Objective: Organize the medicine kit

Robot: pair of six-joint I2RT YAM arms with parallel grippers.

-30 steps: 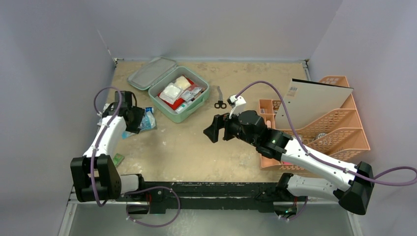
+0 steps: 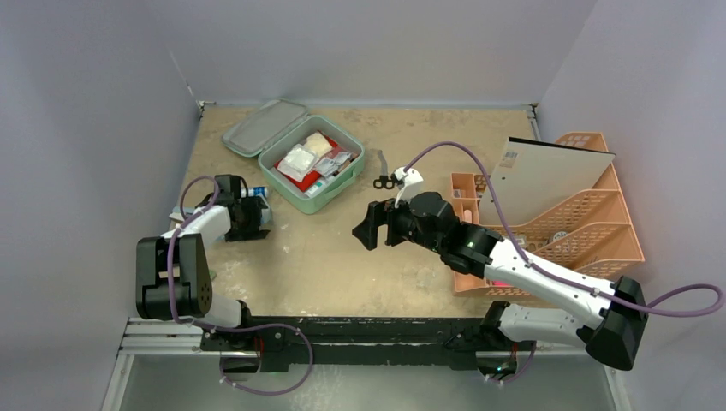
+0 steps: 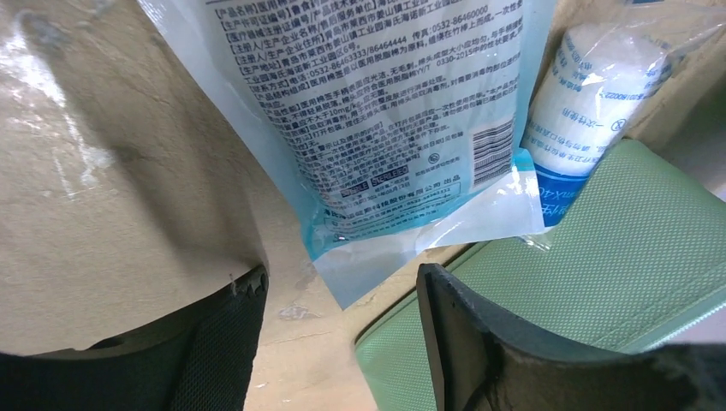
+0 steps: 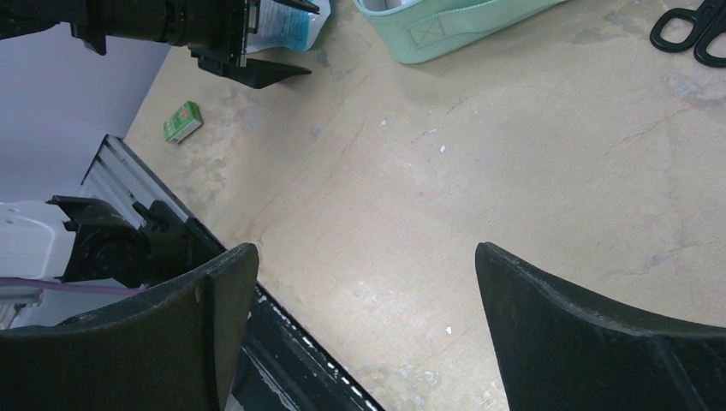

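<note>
My left gripper is open, its fingers either side of the corner of a blue-and-clear printed packet [image 3: 377, 111] lying on the table. A wrapped white roll with blue print [image 3: 582, 103] lies beside it, near a green fabric object [image 3: 599, 257]. In the top view the left gripper hovers over these at the left. My right gripper stands open and empty over the middle right of the table. The green medicine case [image 2: 312, 194] stands open at the back, holding packets and red items.
Scissors [image 2: 383, 180] lie right of the case. An orange perforated organizer [image 2: 591, 231] with a white board stands at the right. A small green box [image 4: 182, 122] lies near the left front. The table's middle [image 2: 334, 265] is clear.
My left arm has moved toward the back and right, lowering over the packet at the left. The right arm and the case are nearly unchanged.
</note>
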